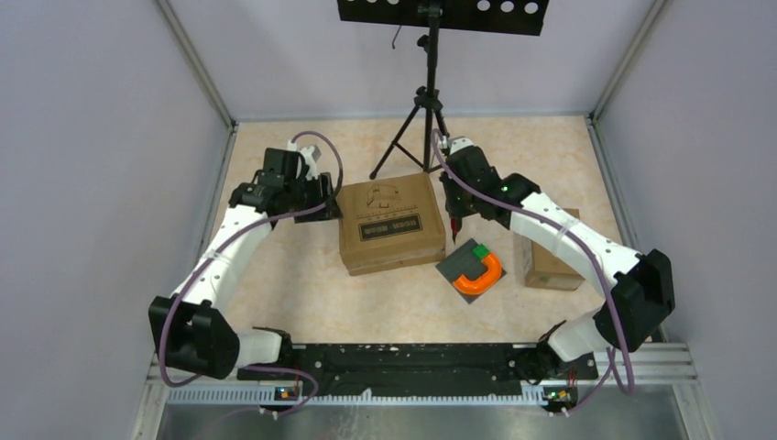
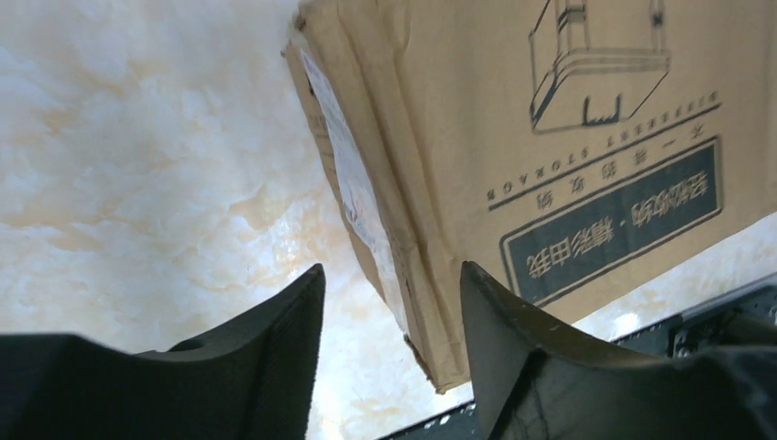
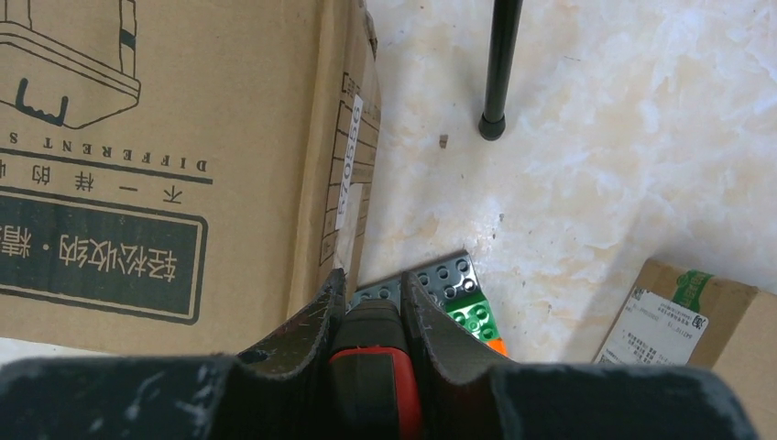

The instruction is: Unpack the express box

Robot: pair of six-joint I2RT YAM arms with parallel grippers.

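Note:
The closed cardboard express box lies on the table between my two arms, printed side up. At its left side stands my left gripper, fingers parted. In the left wrist view, the box's left edge, with a pale strip along its side, shows between and beyond the open fingers; contact cannot be told. My right gripper is shut on a red and black tool, near the box's right side. From above, the tool's red body points down to a thin dark tip just off the box.
A dark studded plate with an orange curved piece and a green block lies right of the box. A smaller labelled carton sits further right. The black stand's leg reaches down behind the box. Front table area is clear.

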